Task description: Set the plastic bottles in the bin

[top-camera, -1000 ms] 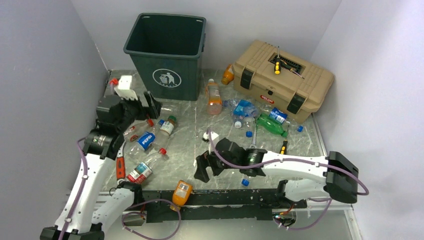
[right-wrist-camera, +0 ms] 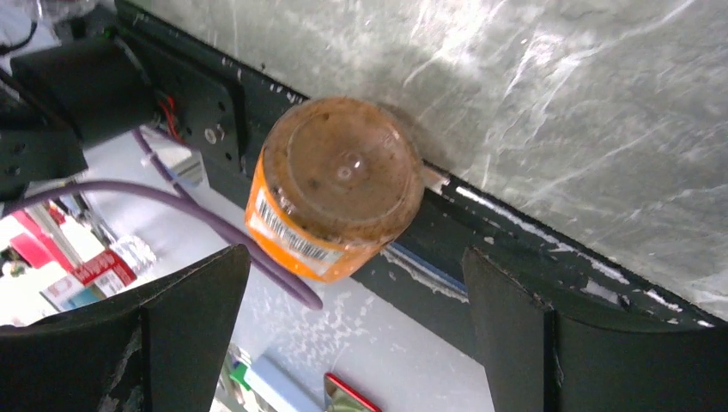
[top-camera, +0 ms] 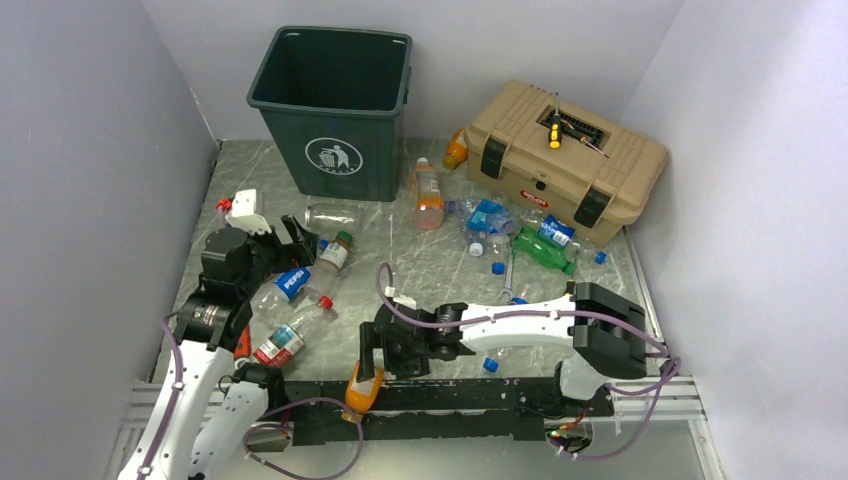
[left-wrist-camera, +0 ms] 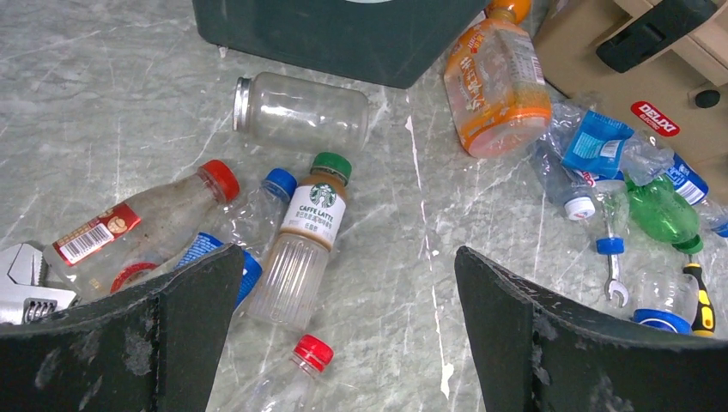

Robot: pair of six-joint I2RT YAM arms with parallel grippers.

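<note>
The green bin (top-camera: 330,150) stands at the back. My right gripper (top-camera: 370,355) is open just over an orange bottle (top-camera: 360,395) at the front edge; in the right wrist view that bottle's bottom (right-wrist-camera: 339,172) lies between and beyond the fingers. My left gripper (top-camera: 298,240) is open above several bottles at the left: a Pepsi bottle (top-camera: 292,282), a Starbucks bottle (left-wrist-camera: 296,249), red-capped bottles (left-wrist-camera: 129,236). An orange bottle (top-camera: 428,200) lies beside the bin, and a green bottle (top-camera: 542,250) with several others at the right.
A tan toolbox (top-camera: 560,170) stands at the back right, another orange bottle (top-camera: 455,150) beside it. A clear jar (left-wrist-camera: 300,112), a wrench (left-wrist-camera: 614,287) and a screwdriver (left-wrist-camera: 700,305) lie among the bottles. Walls enclose three sides. The middle floor is fairly clear.
My right gripper has moved left and toward the front, onto the orange bottle at the edge. The left arm has moved down in the top view, toward the front.
</note>
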